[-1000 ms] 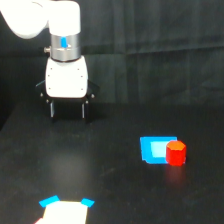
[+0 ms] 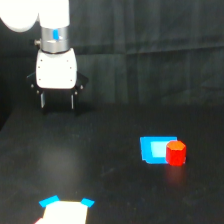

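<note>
My gripper (image 2: 57, 101) hangs at the upper left, its two thin fingers apart, with nothing between them. A small red block (image 2: 176, 153) sits on the black table at the right, far from the gripper. It stands at the right edge of a blue-bordered square (image 2: 148, 143) with a pale middle, hiding part of that square. At the bottom left lies a white square (image 2: 65, 213) with blue corners (image 2: 88, 202), cut off by the frame's lower edge.
The black table (image 2: 100, 160) is bare between the two marked squares. A dark curtain (image 2: 150, 50) closes off the back.
My gripper has shifted to the left and a little up in the picture, its fingers still apart. The red block and both squares have not moved.
</note>
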